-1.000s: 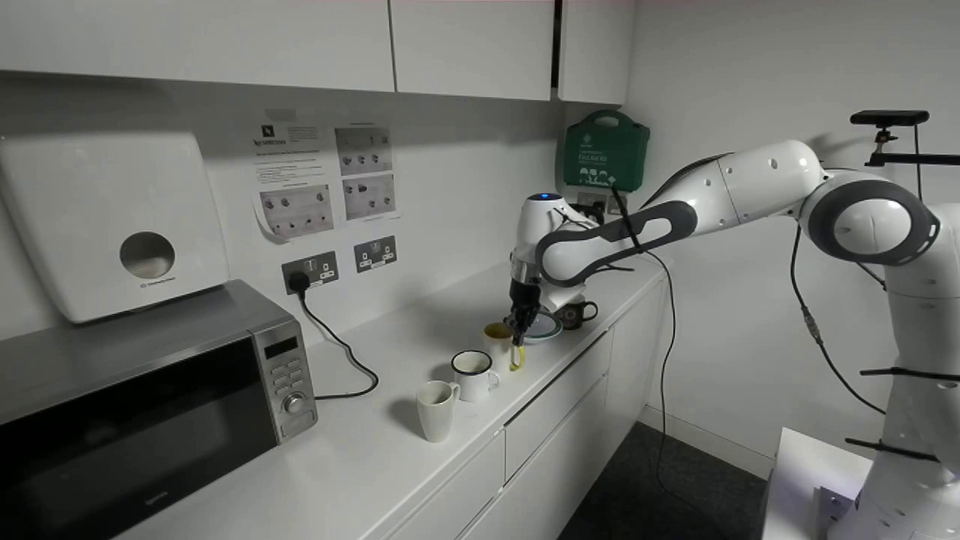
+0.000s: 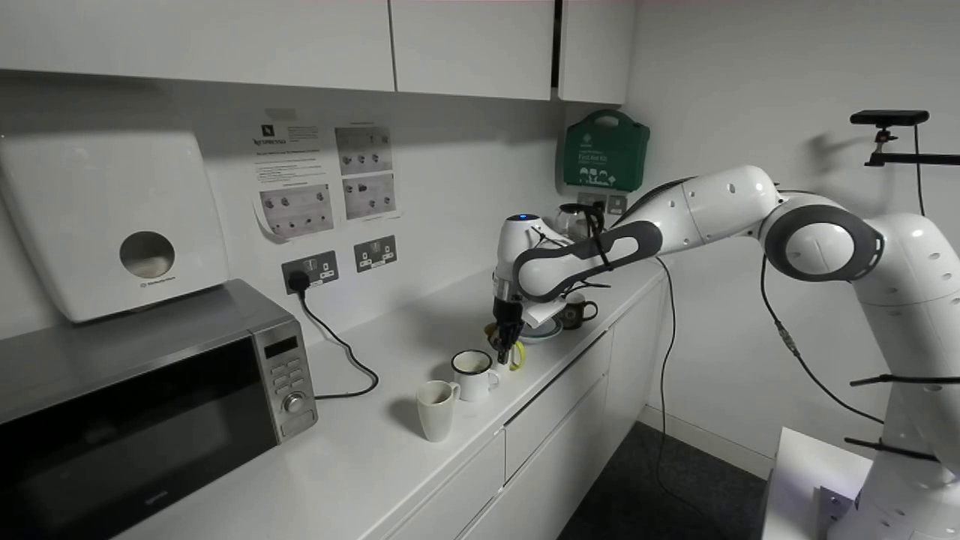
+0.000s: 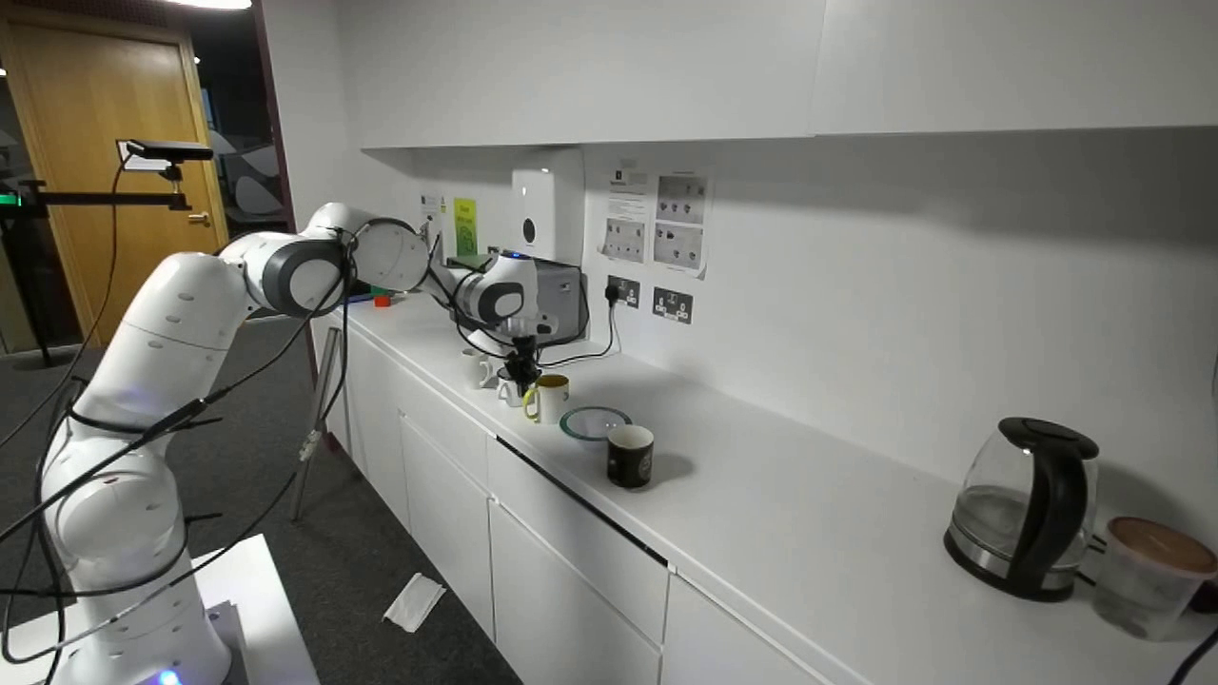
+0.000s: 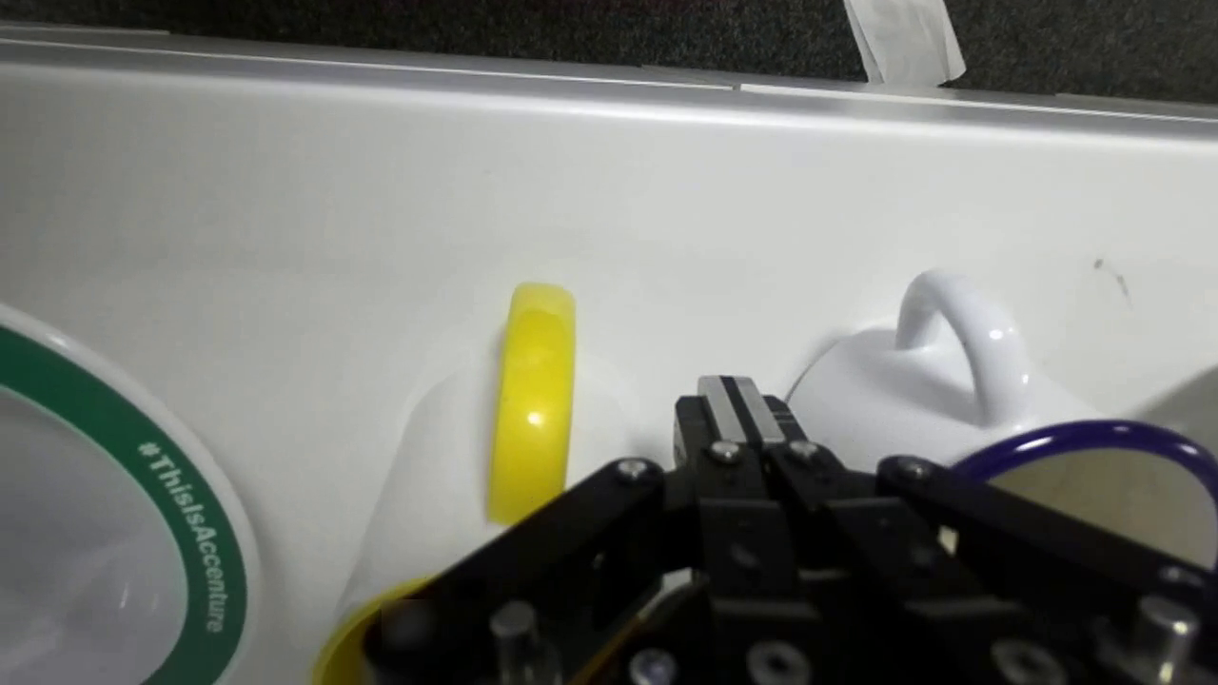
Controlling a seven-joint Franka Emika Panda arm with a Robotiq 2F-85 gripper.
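My gripper is shut, its fingertips together with nothing showing between them. In the wrist view it points down at a gap between two mugs. To its left is a white mug with a yellow handle (image 4: 534, 400) and yellow inside; the gripper's body hides part of its rim. On the right stands a white mug with a dark blue rim (image 4: 1102, 436), its handle facing the counter's front edge. Further left lies a white dish with a green band (image 4: 211, 537). In exterior view 1, a tall white mug (image 2: 436, 412) stands nearest the camera.
A black mug (image 3: 630, 457) stands beyond the dish. The glass kettle (image 3: 1019, 508) and a lidded tub (image 3: 1153, 577) are at the counter's far right in exterior view 2. The microwave (image 2: 153, 396) sits against the wall. Bare counter lies between black mug and kettle.
The arm has moved left in exterior view 1, from over the yellow-handled mug toward the blue-rimmed mug, and sits slightly lower. The mugs and dish stand where they were.
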